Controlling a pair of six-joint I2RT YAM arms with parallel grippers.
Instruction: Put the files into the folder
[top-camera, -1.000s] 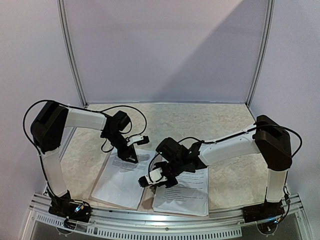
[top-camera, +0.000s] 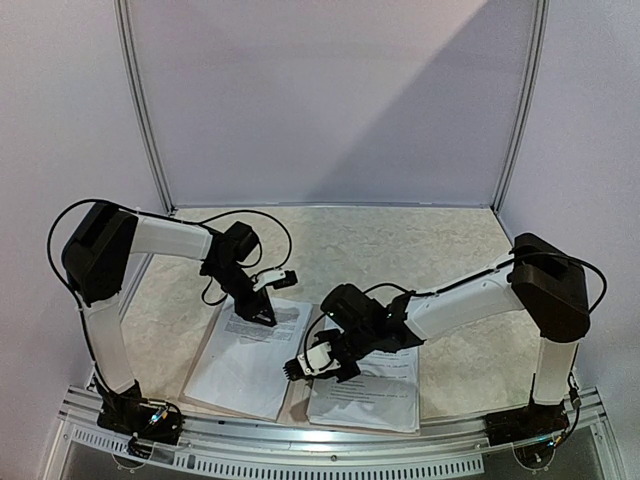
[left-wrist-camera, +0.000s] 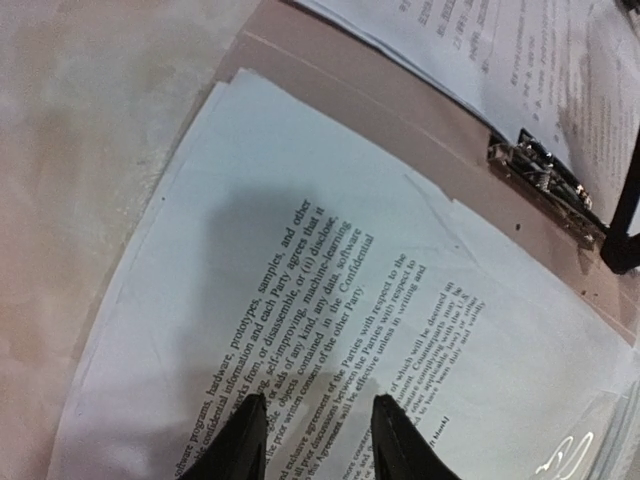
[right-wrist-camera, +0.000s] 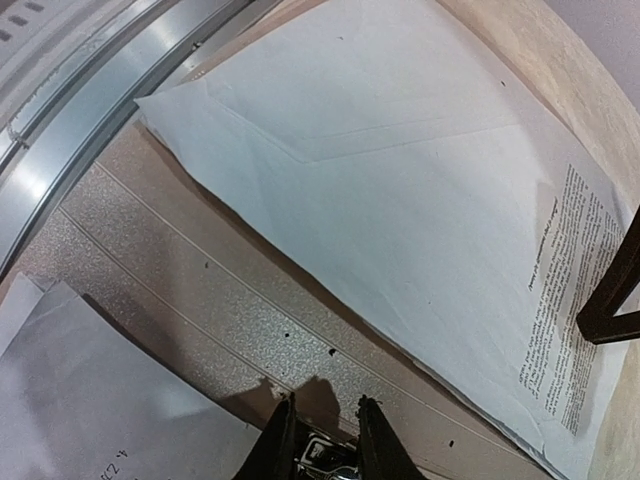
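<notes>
The folder (right-wrist-camera: 190, 260) lies spread open, brownish and translucent, with one stack of white printed sheets (top-camera: 240, 375) on its left half and another (top-camera: 375, 395) on its right. A metal clip (left-wrist-camera: 548, 185) sits along its spine. My left gripper is part open above the upper part of the left stack, nothing between its fingers. Over the spine, my right gripper is part open as well. Its fingers stand on either side of a metal clip piece (right-wrist-camera: 328, 455); whether they touch it cannot be seen. The right forearm hides part of the right stack.
A metal rail (top-camera: 330, 450) runs along the front edge, close below the folder. Behind the folder the table (top-camera: 380, 245) is bare. Walls close off the back and both sides. Black cables loop beside both arms.
Compared with a second ago, my right gripper stands slightly farther right, and the folder with its sheets has shifted a little the same way. The left arm looks still.
</notes>
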